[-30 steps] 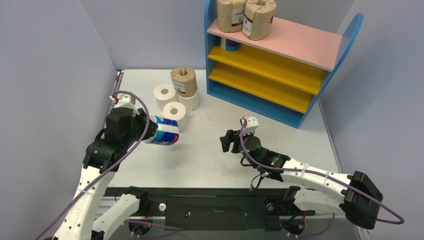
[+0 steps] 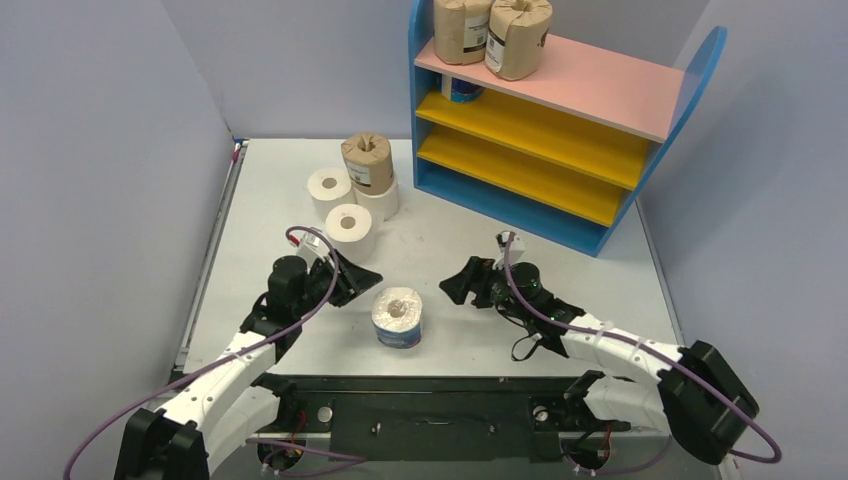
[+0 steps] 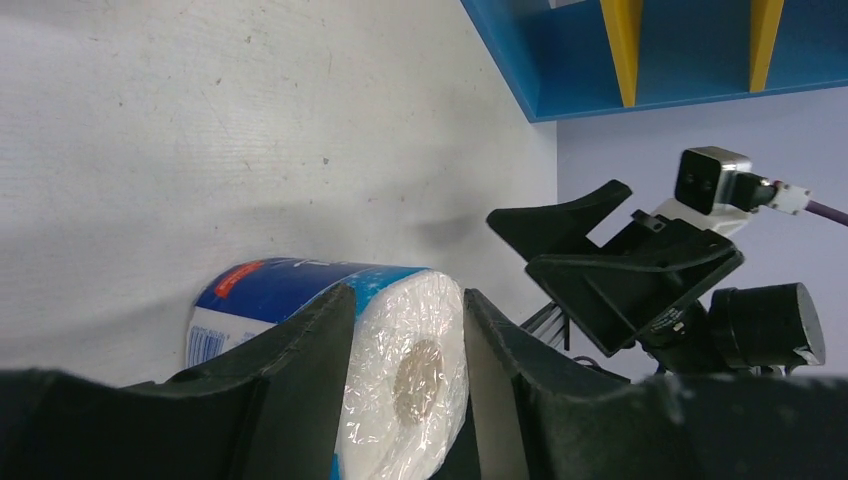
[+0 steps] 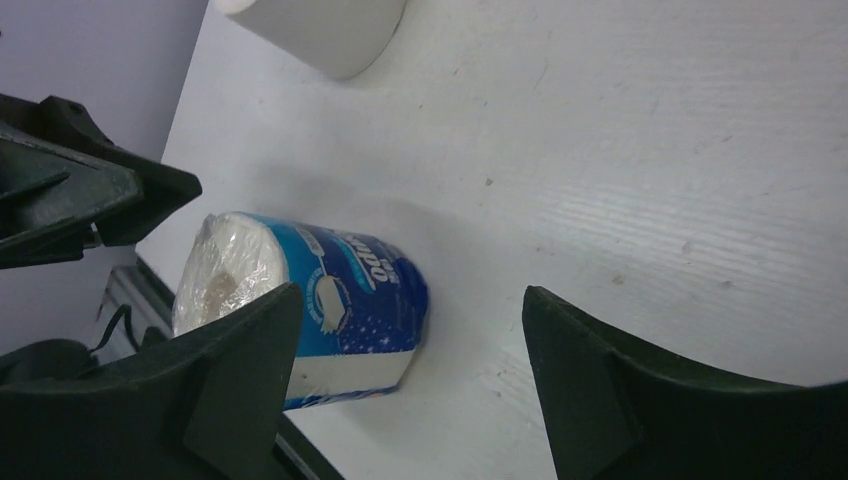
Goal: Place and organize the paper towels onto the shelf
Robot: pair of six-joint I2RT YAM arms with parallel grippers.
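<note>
The blue-wrapped paper towel roll (image 2: 397,318) stands on the white table between my two arms, its clear-wrapped end facing up. Just up and left of it in the top view is my left gripper (image 2: 368,286), its fingers parted and holding nothing. In the left wrist view the roll (image 3: 405,375) shows beyond the gap between the left fingers. To the roll's right my right gripper (image 2: 455,290) stands open and empty. In the right wrist view the roll (image 4: 345,310) sits partly behind the left-hand finger. The shelf (image 2: 540,130) rises at the back right.
Several white rolls (image 2: 349,226) and a brown-wrapped roll (image 2: 367,163) cluster at the back left. Brown rolls (image 2: 518,38) occupy the shelf's pink top; a blue roll (image 2: 464,91) is on the upper yellow board. Free board shows to its right. Table space before the shelf is clear.
The blue-wrapped roll was tilted in my left gripper; it travelled right and toward the front edge and now stands free. The left fingers have parted. My left gripper has just dropped the blue-wrapped roll on the white table, away from the shelf. My right gripper has drawn near the roll.
</note>
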